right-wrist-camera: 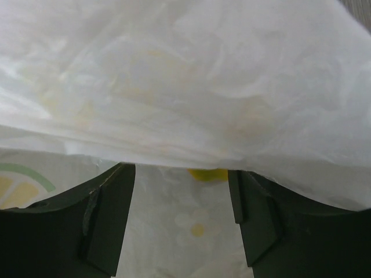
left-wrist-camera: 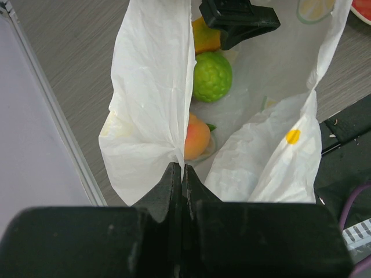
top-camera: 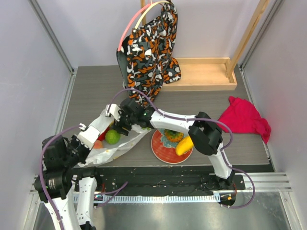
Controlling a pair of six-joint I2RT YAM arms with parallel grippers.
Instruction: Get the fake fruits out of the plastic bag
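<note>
The white plastic bag (top-camera: 125, 146) lies with its mouth partly spread at the table's front left. My left gripper is shut on the bag's rim. Inside are a green fruit (left-wrist-camera: 212, 76), a peach (left-wrist-camera: 197, 138), partly behind the rim, and a yellow fruit (left-wrist-camera: 206, 36), mostly covered. A bit of red fruit (top-camera: 104, 132) shows from above. My right gripper stands open inside the bag, one black finger (left-wrist-camera: 249, 26) near the yellow fruit. A fold of white plastic hangs across its wrist view, with only a yellow patch visible between the fingers.
A red plate (top-camera: 160, 152) right of the bag bears a pineapple (top-camera: 172, 136) and a yellow fruit (top-camera: 184, 145). Red cloth (top-camera: 244, 117) lies at the right, and a camouflage bag (top-camera: 151, 52) hangs at the back. Bare table lies between plate and cloth.
</note>
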